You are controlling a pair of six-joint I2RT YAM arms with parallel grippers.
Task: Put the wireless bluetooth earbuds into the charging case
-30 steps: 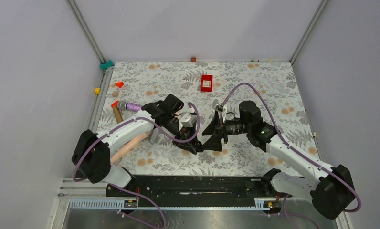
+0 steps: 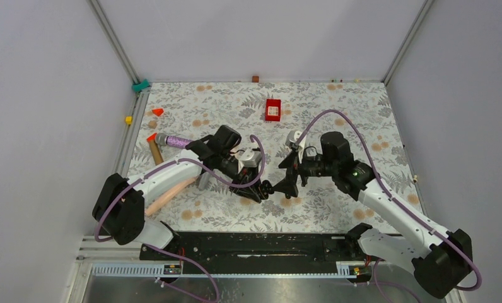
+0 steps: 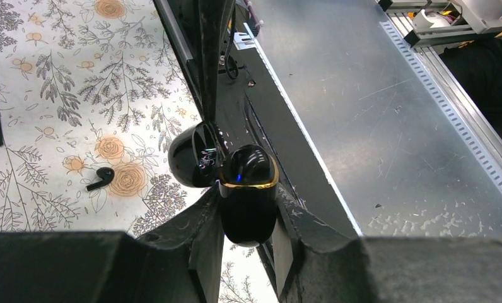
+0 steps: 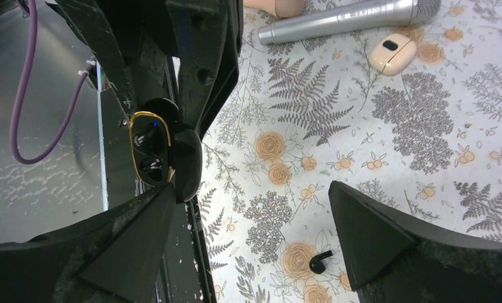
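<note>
My left gripper is shut on the black charging case, which has a gold rim and a blue light, lid up. In the right wrist view the open case shows dark glossy shapes inside. My right gripper is open beside it, with nothing between its fingers. A black earbud lies on the floral table, also visible as a small earbud below the right gripper's gap in the right wrist view.
A silver microphone, a cream case and a red box lie on the table. Several tools crowd the left. The back right is clear. A black rail runs along the front edge.
My right gripper has moved right, away from the case in my left gripper, which has shifted only slightly.
</note>
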